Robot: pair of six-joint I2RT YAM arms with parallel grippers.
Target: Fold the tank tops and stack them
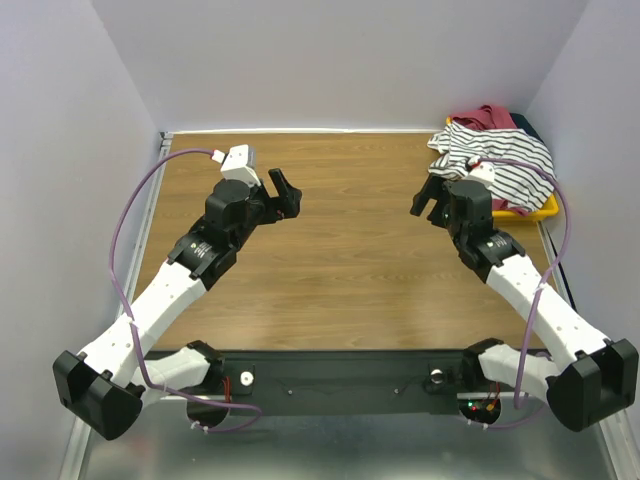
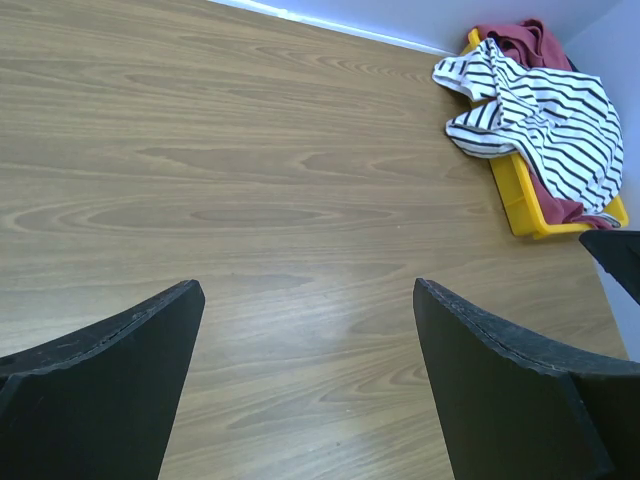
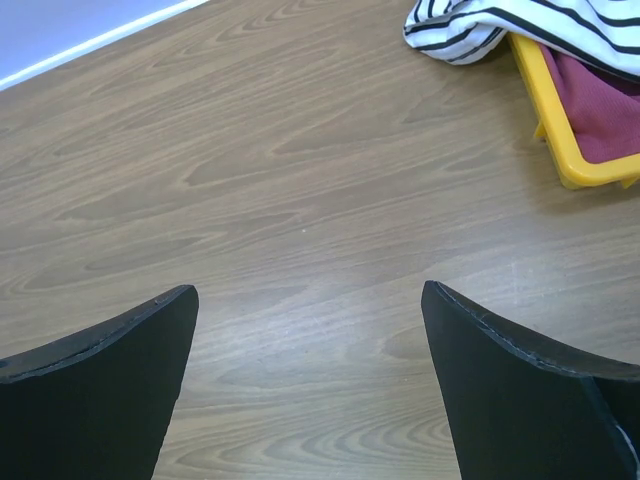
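Observation:
A pile of tank tops fills a yellow bin [image 1: 540,213] at the back right: a black-and-white striped one [image 1: 510,182] on top, hanging over the left rim, maroon cloth [image 1: 485,116] beneath, and some dark cloth at the back. The pile also shows in the left wrist view [image 2: 560,130] and partly in the right wrist view [image 3: 540,20]. My left gripper [image 1: 278,190] is open above the left-middle of the table, empty. My right gripper [image 1: 428,200] stands open just left of the bin, with nothing between its fingers.
The wooden table [image 1: 350,260] is bare across its middle and left. Walls close it in at the back, left and right; the dark front edge [image 1: 330,380] runs below both arms.

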